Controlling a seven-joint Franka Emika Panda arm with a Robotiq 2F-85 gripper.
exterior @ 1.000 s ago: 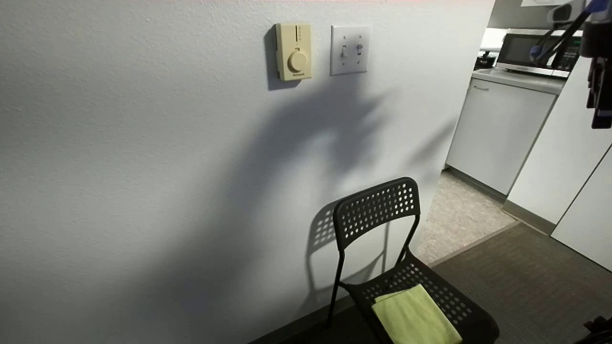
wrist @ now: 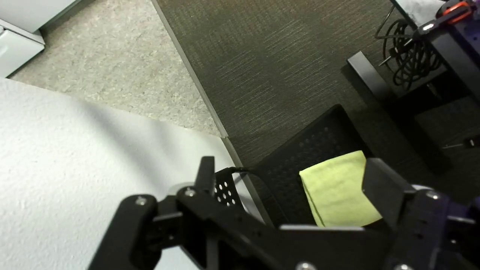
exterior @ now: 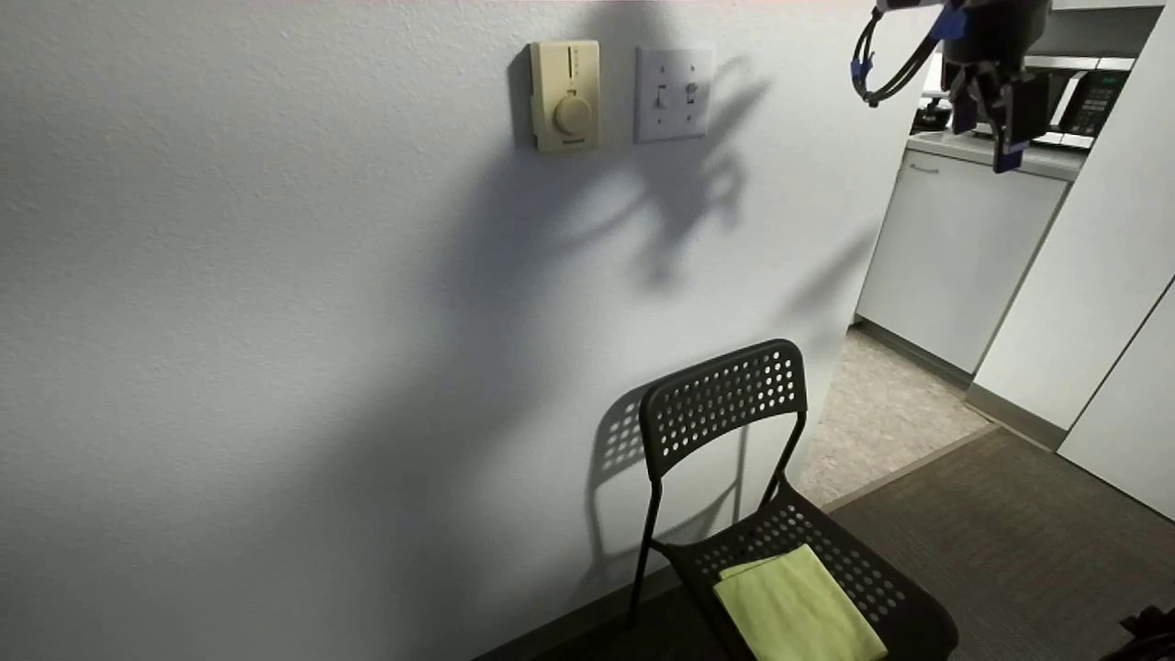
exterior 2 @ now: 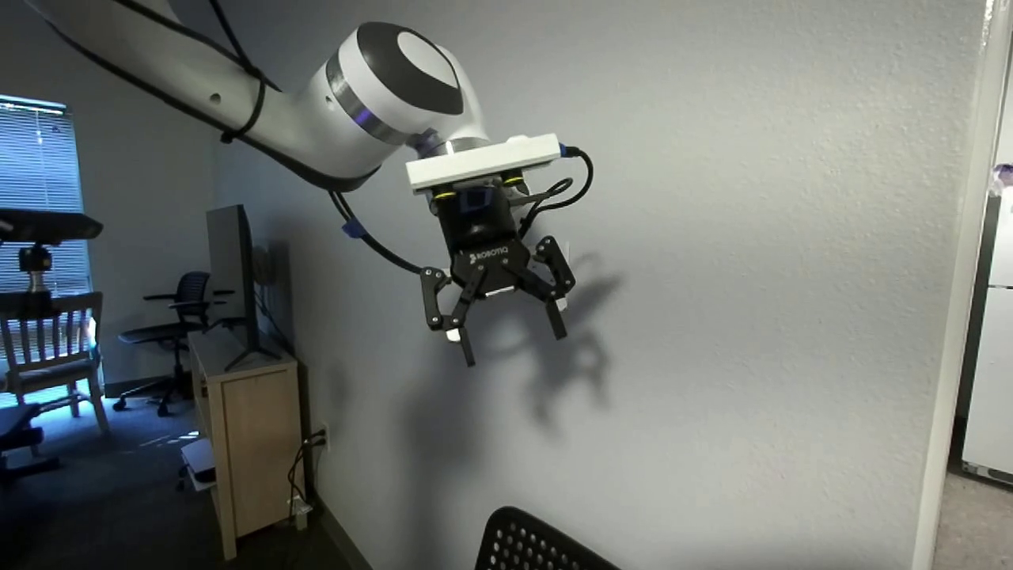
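Note:
In the second exterior view my gripper (exterior 2: 513, 334) hangs open in front of the wall, with nothing between its spread fingers (exterior 2: 556, 320). The wrist view looks down past those fingers onto a folded yellow-green cloth (wrist: 337, 191), which lies well below on the seat of a black chair (wrist: 301, 153). Both the chair (exterior: 721, 402) and the cloth (exterior: 799, 606) also show in the first exterior view. On the wall there are a beige thermostat (exterior: 567, 97) with a round dial and a white double switch plate (exterior: 673, 95). My gripper is apart from all of them.
A doorway beside the wall leads to white cabinets (exterior: 958, 253) and a microwave (exterior: 1079, 99). A wooden cabinet (exterior 2: 256, 446) carrying a monitor stands along the wall. Coiled cables (wrist: 411, 60) lie at the wrist view's upper right. The air around my gripper is clear.
In the first exterior view my gripper has moved left and upward from the right edge, and its shadow on the wall has shifted. Chair and cloth have stayed put.

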